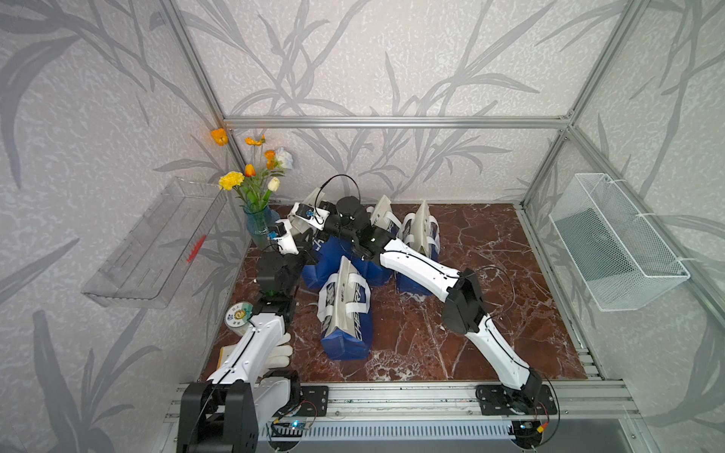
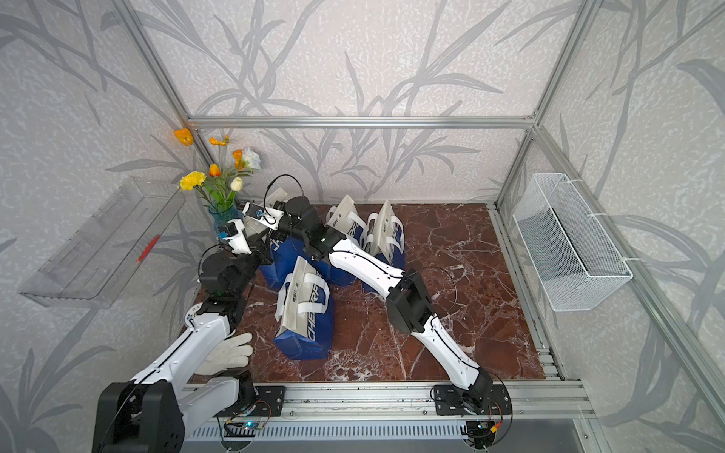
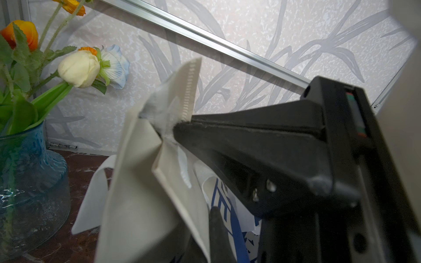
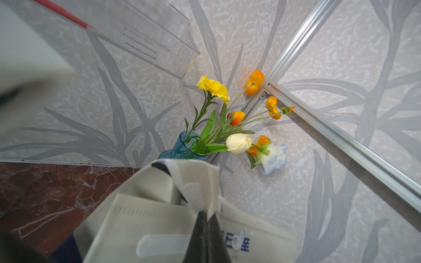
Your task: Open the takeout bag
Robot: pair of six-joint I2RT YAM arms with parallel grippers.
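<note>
The back-left blue-and-white takeout bag (image 1: 323, 264) stands by the vase, both grippers at its cream top. In the left wrist view my left gripper is shut on the edge of the bag's cream panel, below a creased flap. In the right wrist view my right gripper is shut, its tips on a folded cream strip (image 4: 193, 182) at the bag's top. Part of that bag is hidden behind both arms.
Other bags (image 1: 343, 336) stand in front and to the right. A flower vase (image 1: 258, 226) is at the back left. Baskets (image 1: 139, 279) hang on both side walls. The table's right part (image 1: 513, 294) is clear.
</note>
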